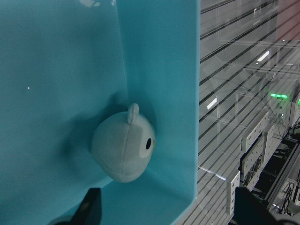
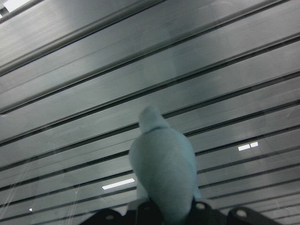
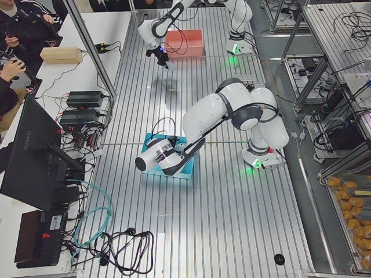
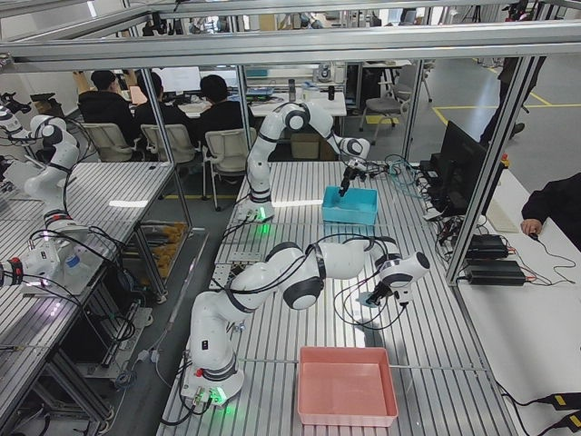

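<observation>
A pale plush toy with a dark eye [image 1: 123,145] lies against the inside wall of the blue bin [image 3: 168,174] [image 4: 349,209] [image 1: 187,117]. My left gripper [image 4: 345,187] is low over that bin, open, its two fingers at the bottom of the left wrist view, short of the toy. My right gripper [image 3: 161,60] [image 4: 381,296] is shut on a light blue soft toy [image 2: 164,168] [image 4: 368,299], held above the slatted table, near the pink bin. The toy's far part is blurred in the right wrist view.
The pink bin [image 3: 194,46] [image 4: 345,418] stands empty at the right arm's end. A monitor [image 3: 32,156], power units and cables line the table's long edge. Much of the slatted table [image 3: 203,226] is bare.
</observation>
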